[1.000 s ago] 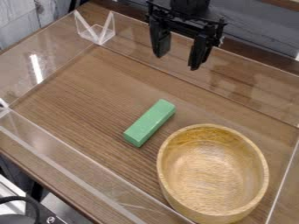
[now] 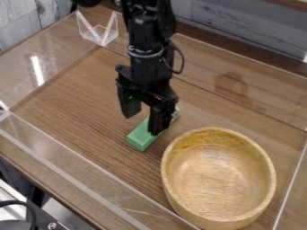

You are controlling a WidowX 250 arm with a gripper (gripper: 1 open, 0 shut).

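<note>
My gripper (image 2: 146, 110), a dark arm reaching down from the top centre, is low over a green block (image 2: 145, 137) on the wooden table (image 2: 72, 117). Its fingers stand apart, open, with the lower part near the block's upper end. Part of the block is hidden behind the gripper; whether they touch I cannot tell.
A cream oval bowl (image 2: 217, 174) lies to the lower right of the block. A clear plastic object (image 2: 99, 25) is at the top left. A black cable (image 2: 21, 212) runs at the lower left. The table's left part is mostly clear.
My gripper has come down from the back of the table toward the front, to the green block. The block and bowl look unmoved.
</note>
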